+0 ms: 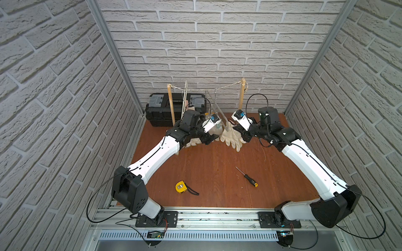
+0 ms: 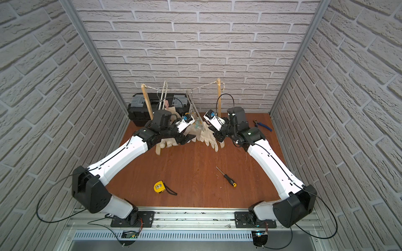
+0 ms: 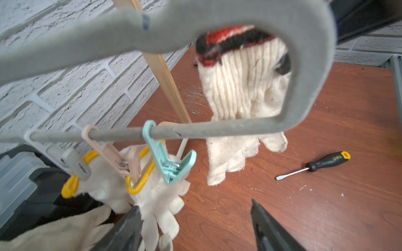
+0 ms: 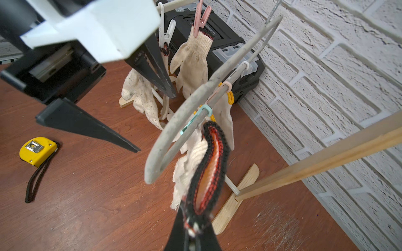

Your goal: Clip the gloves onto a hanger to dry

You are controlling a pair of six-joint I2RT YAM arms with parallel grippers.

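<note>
A cream knit glove (image 4: 195, 156) with a black-and-red cuff dangles from my right gripper, whose fingers are shut on the cuff edge. In the left wrist view that glove (image 3: 228, 90) is beyond the grey hanger (image 3: 234, 127), at its rounded end. A mint clip (image 3: 165, 156) on the lower bar appears empty. Beside it, a pink clip (image 3: 111, 150) and a whitish clip (image 3: 62, 156) grip a yellow-cuffed glove (image 3: 161, 196). My left gripper is open near the mint clip, fingers apart, nothing between them.
Other gloves (image 4: 194, 60) hang from clips at the hanger's far side. A wooden post (image 4: 318, 156) stands close by, with a black toolbox (image 1: 157, 113) behind. A tape measure (image 1: 181, 186) and screwdriver (image 1: 248, 177) lie in front; the table between them is clear.
</note>
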